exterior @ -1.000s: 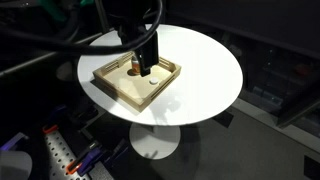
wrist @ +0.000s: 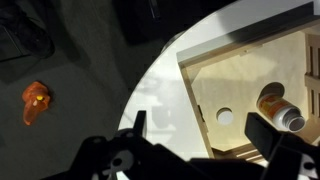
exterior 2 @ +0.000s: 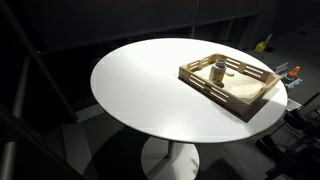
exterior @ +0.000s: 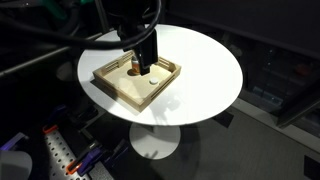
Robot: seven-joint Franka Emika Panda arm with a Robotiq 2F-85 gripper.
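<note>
A wooden tray with slatted sides rests on the round white table. Inside it stands a small bottle with an orange-brown label and an open white neck, seen from above in the wrist view. Near the bottle, on the tray floor, lies a white round lid-like piece. My gripper hangs above the tray's edge and the table, its two dark fingers wide apart and nothing held between them. In exterior view 1 the dark gripper partly covers the tray's back.
The white table is bare outside the tray. An orange object lies on the dark floor beyond the table. Coloured tools and a perforated white panel sit at lower left, below table height.
The arm and gripper have stayed still at the top of exterior view 1. Tray, bottle and white piece have stayed in place.
</note>
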